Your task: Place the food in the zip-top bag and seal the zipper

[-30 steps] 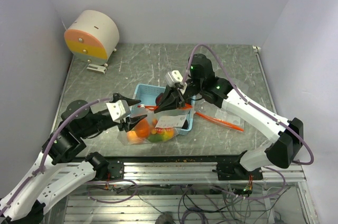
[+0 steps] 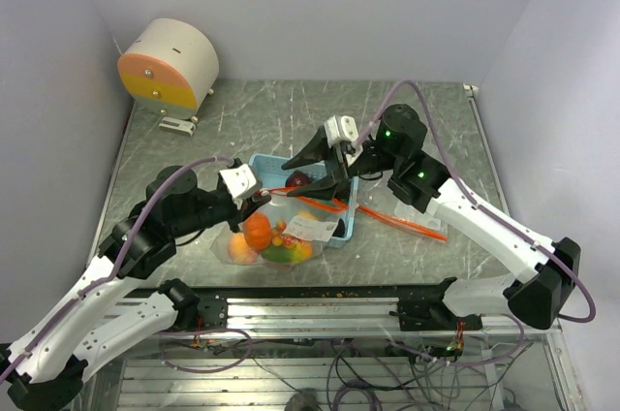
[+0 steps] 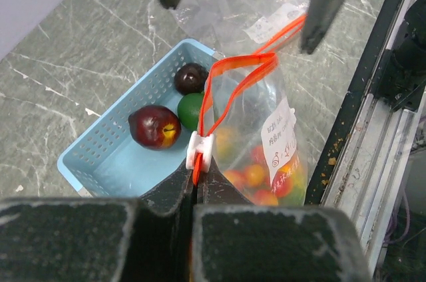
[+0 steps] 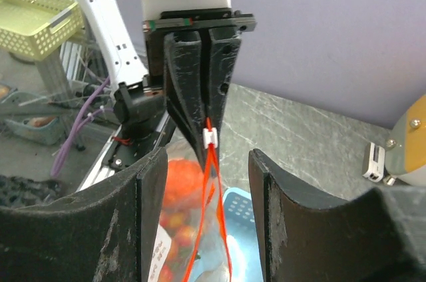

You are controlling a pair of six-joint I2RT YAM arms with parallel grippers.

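Observation:
A clear bag (image 2: pixel 271 241) with an orange zip edge holds orange, red and green food in front of the blue basket. My left gripper (image 2: pixel 260 200) is shut on the bag's zipper end, beside a small white slider (image 3: pixel 200 150); the orange strips (image 3: pixel 229 66) loop away from it. Across from it my right gripper (image 2: pixel 308 174) stands open, its fingers spread around the strips without touching them. In the right wrist view the white slider (image 4: pixel 210 138) shows at the left fingertips, with the orange strips (image 4: pixel 212 195) hanging between my right fingers.
The blue basket (image 3: pixel 126 117) holds a dark red fruit (image 3: pixel 154 127), a dark round fruit (image 3: pixel 191 78) and a green one (image 3: pixel 190 111). A second, flat bag with an orange edge (image 2: pixel 412 224) lies to the right. A white drum-shaped box (image 2: pixel 172 64) stands back left.
My left gripper has shut on the zipper end. The right gripper has opened, letting go of the strips, and moved back to the right.

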